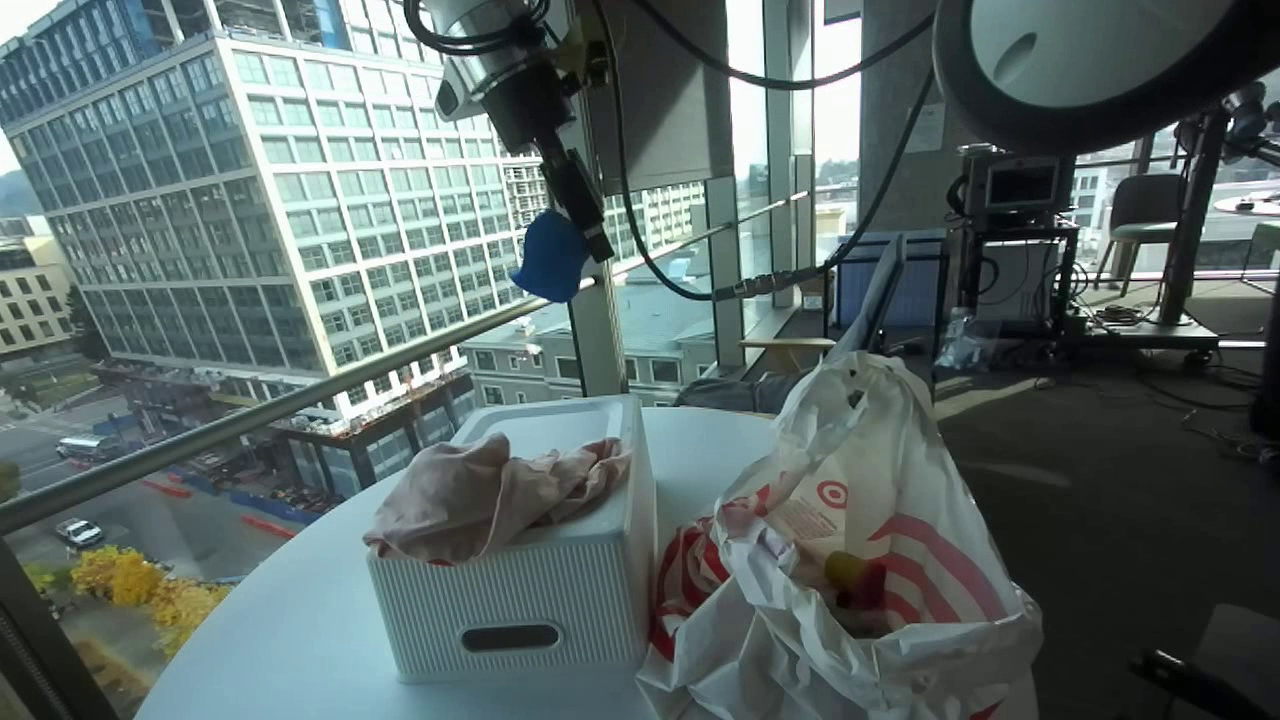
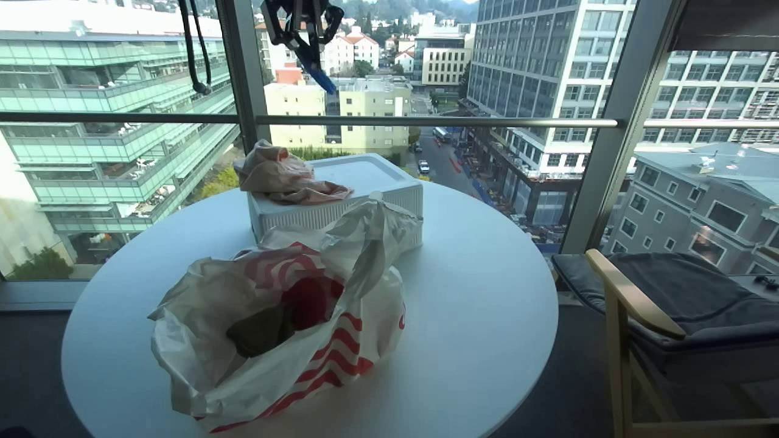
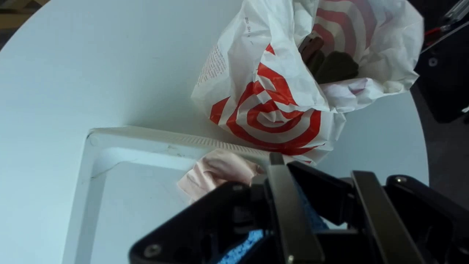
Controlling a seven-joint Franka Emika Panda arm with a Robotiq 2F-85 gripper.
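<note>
High above the table, my gripper (image 1: pixel 600 246) is shut on a blue piece, likely cloth (image 1: pixel 552 258), which sticks out to one side of the fingers. From one exterior view, the blue cloth (image 2: pixel 321 79) shows as a narrow strip below the gripper (image 2: pixel 310 55). In the wrist view only bits of the blue cloth (image 3: pixel 246 246) appear among the dark finger parts. Below stands a white lidded box (image 1: pixel 516 612) with a crumpled pale pink cloth (image 1: pixel 450 498) lying on its lid. The pink cloth (image 3: pixel 215 171) is partly covered by my gripper in the wrist view.
Beside the box, a white and red plastic bag (image 1: pixel 948 564) stands open, with dark green and red items (image 2: pixel 259 332) inside. The round white table (image 2: pixel 482 314) is bare on its right side. A chair (image 2: pixel 642 314) and windows stand close by.
</note>
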